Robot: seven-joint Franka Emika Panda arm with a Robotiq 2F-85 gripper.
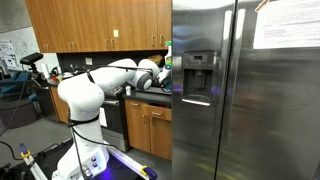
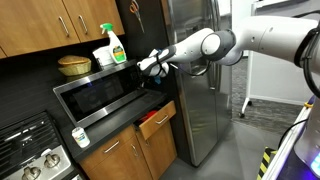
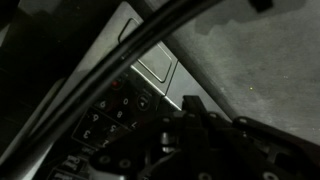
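Observation:
The microwave (image 2: 105, 97) stands on the counter, its door closed. My gripper (image 2: 153, 72) is at the microwave's right end, close to its front. In the wrist view the gripper is dark and seems shut, with nothing visible between its fingers. It lies in front of the control panel's edge, beside the number keypad (image 3: 115, 105) and a large rectangular button (image 3: 150, 60). Whether the fingertips touch the panel cannot be made out. In exterior view 1 the fridge hides part of the arm's far end.
An open drawer (image 2: 157, 122) juts out below the counter. The steel fridge (image 1: 200, 130) stands close to the right of the arm. A spray bottle (image 2: 113, 42) and a basket (image 2: 75, 66) sit on top of the microwave. A white canister (image 2: 80, 136) is on the counter.

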